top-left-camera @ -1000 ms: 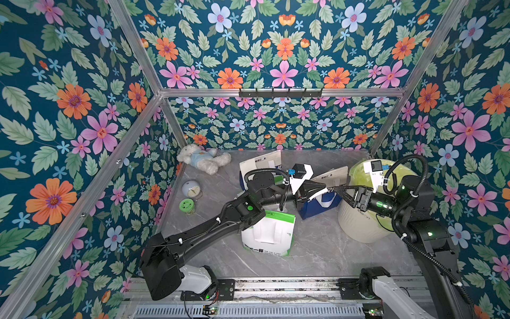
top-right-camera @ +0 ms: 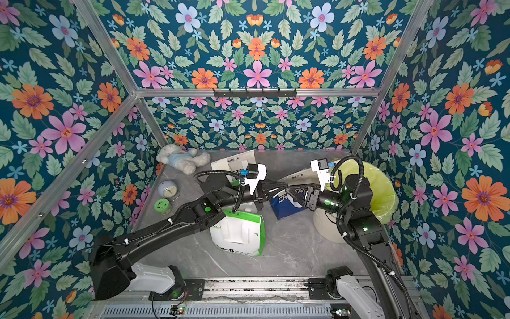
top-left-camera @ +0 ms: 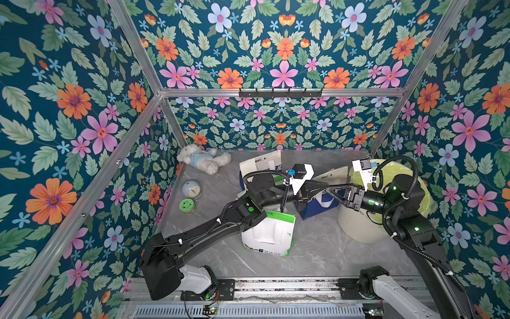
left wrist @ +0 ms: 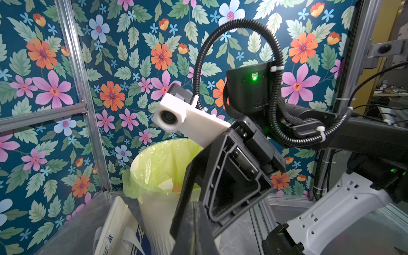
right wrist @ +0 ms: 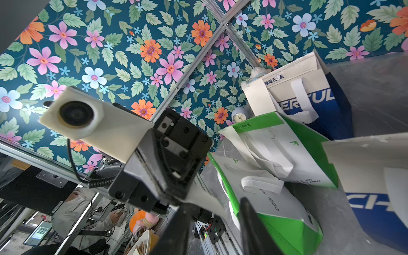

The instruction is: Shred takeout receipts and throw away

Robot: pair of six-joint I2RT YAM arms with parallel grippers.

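My left gripper (top-left-camera: pixel 308 188) is shut at centre, its fingertips close to my right gripper (top-right-camera: pixel 284 191). In the right wrist view a blurred pale strip (right wrist: pixel 204 199), possibly paper, shows at the left gripper's fingers; whether it is gripped is unclear. The right gripper's blurred fingers stand apart, with a gap between them; the left arm's body hides part of that space. The bin (top-left-camera: pixel 356 228), with a yellow-green liner (left wrist: pixel 161 157), stands at the right behind the right arm, some pale scraps inside.
Green-white bags (right wrist: pixel 267 148) lie below the grippers, white-blue bags (right wrist: pixel 297 110) behind and beside them. A plush bear (top-left-camera: pixel 204 159), a round object (top-left-camera: pixel 190 188) and a green-lidded jar (top-left-camera: pixel 187 204) stand at the left. The front-left table is clear.
My right gripper has moved left and up toward the left gripper since a second ago. The left arm barely moved.
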